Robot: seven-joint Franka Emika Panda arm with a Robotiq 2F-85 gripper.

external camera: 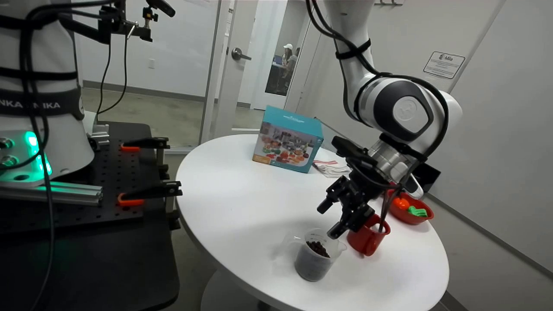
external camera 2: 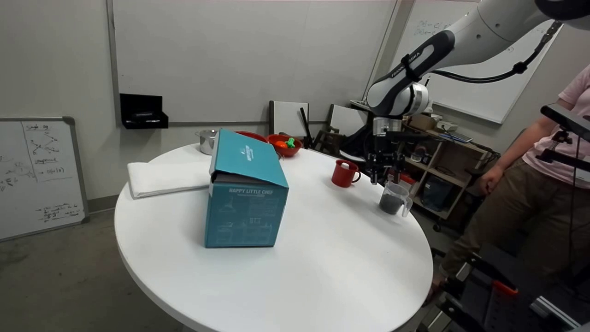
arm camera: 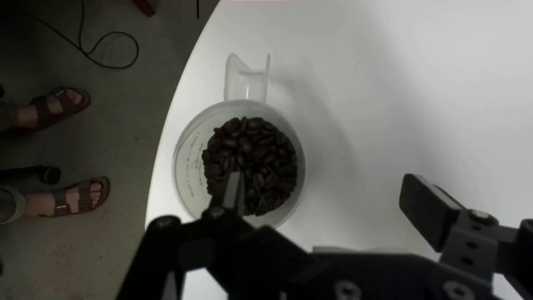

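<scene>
A clear measuring cup [external camera: 313,263] with coffee beans [arm camera: 252,162] in it stands upright near the table's edge. Its handle [arm camera: 245,82] points to the top of the wrist view. My gripper [external camera: 329,218] hangs tilted just above the cup, fingers open and nothing held between them. One finger [arm camera: 232,192] overlaps the lower part of the cup's opening in the wrist view; the other finger [arm camera: 429,210] is over bare table on the right. Whether any finger touches the cup, I cannot tell.
Close beside the cup stands a red mug [external camera 2: 344,174] with something white inside. A teal box [external camera 2: 246,213], a folded white cloth [external camera 2: 166,178] and a red bowl of toy food [external camera 2: 285,145] sit farther off. The table [external camera 2: 332,265] is bare at its front.
</scene>
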